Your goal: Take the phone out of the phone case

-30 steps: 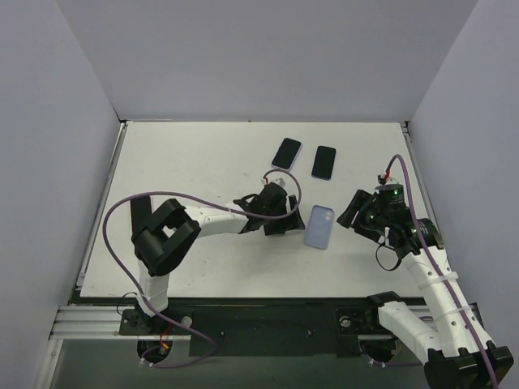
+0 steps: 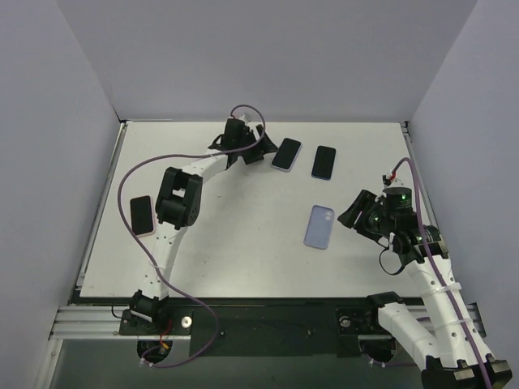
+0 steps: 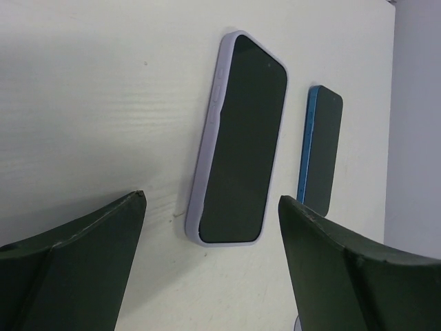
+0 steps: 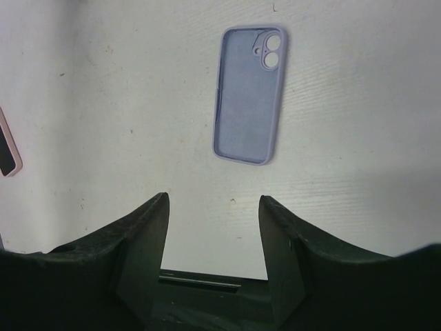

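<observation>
In the left wrist view a black-screened phone (image 3: pixel 242 148) lies face up inside a lavender case (image 3: pixel 208 138), whose raised rim surrounds it. My left gripper stands open, its fingers spread to either side of the near end of that case, with nothing between them. From above, the left gripper (image 2: pixel 268 144) is just left of the cased phone (image 2: pixel 286 154). An empty lavender case (image 4: pixel 244 100), camera holes at one corner, lies open side up. My right gripper is open, empty, and apart from that case, to its right in the top view.
Right of the cased phone lies another dark phone (image 2: pixel 323 163) with a blue edge. A further dark phone (image 2: pixel 142 215) rests at the table's left side. The middle and front of the white table (image 2: pixel 243 255) are clear except for the empty lavender case.
My left gripper has moved from beside the empty case up and left to the far side of the table. The right arm has barely shifted.
</observation>
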